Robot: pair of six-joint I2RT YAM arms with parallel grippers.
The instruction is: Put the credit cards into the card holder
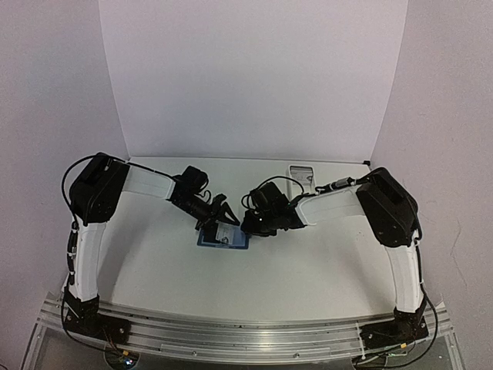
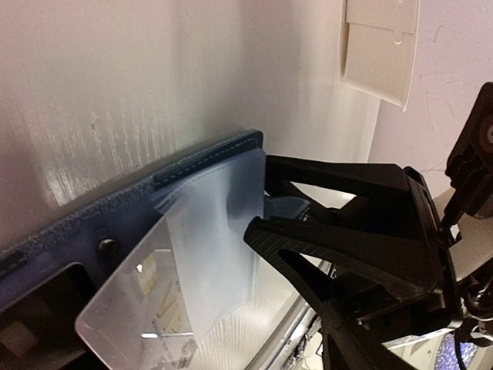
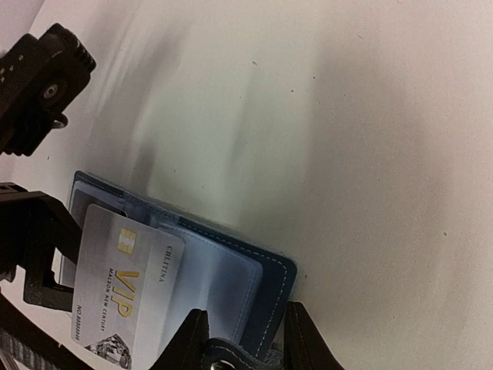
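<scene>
The blue card holder [image 1: 243, 240] lies open on the table. A silver VIP card lies over its left part, and appears translucent in the left wrist view [image 2: 131, 316]. My right gripper is shut on the holder's edge, also seen from the side in the left wrist view. My left gripper [image 1: 223, 216] is open just above the holder's left part, its fingers apart, with nothing clearly held.
A white tray [image 1: 300, 177] with a grey item in it stands at the back right, behind the right arm. The front and sides of the table are clear.
</scene>
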